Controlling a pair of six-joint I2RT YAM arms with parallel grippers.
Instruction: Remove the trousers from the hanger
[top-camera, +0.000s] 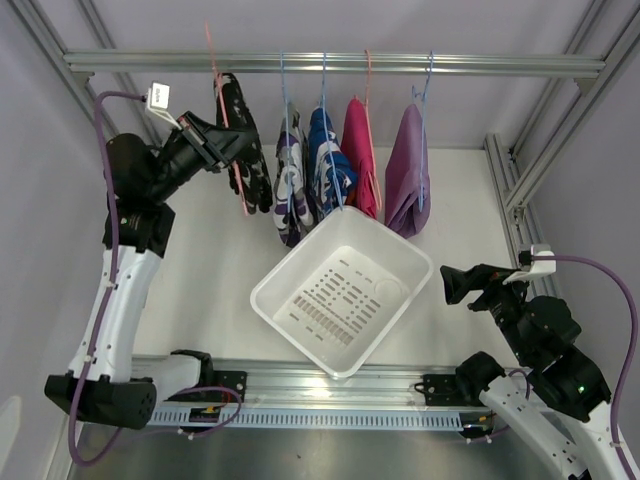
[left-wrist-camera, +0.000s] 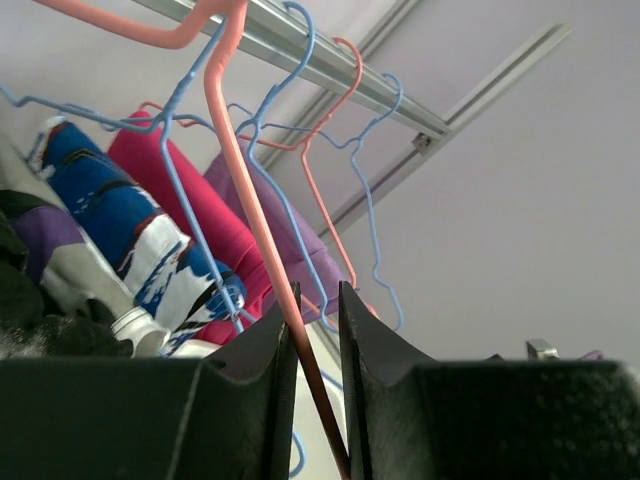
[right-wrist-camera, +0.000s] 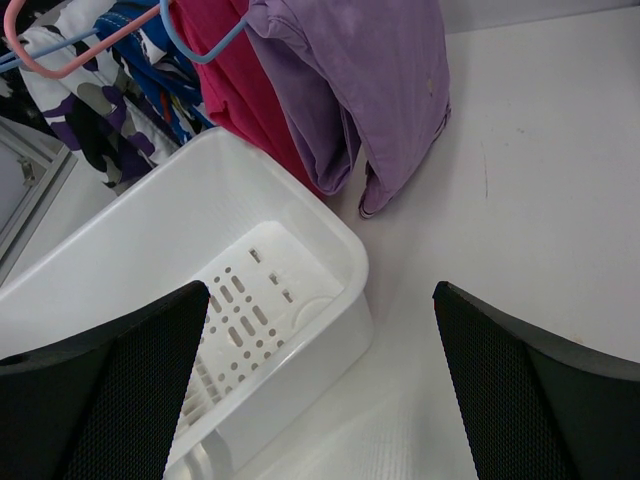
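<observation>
Black patterned trousers (top-camera: 250, 175) hang on a pink hanger at the left end of the rail. My left gripper (top-camera: 226, 156) is at that hanger's pink wire, which runs down between its fingertips in the left wrist view (left-wrist-camera: 318, 305); whether the fingers grip it is hard to tell. Camouflage, blue patterned (top-camera: 330, 160), red and purple (top-camera: 408, 175) garments hang to the right. My right gripper (top-camera: 462, 280) stands open low at the right, with nothing between its fingers.
A white perforated basket (top-camera: 265, 300) lies on the white floor below the garments. The steel rail (top-camera: 480, 64) spans the frame. Floor right of the basket is clear.
</observation>
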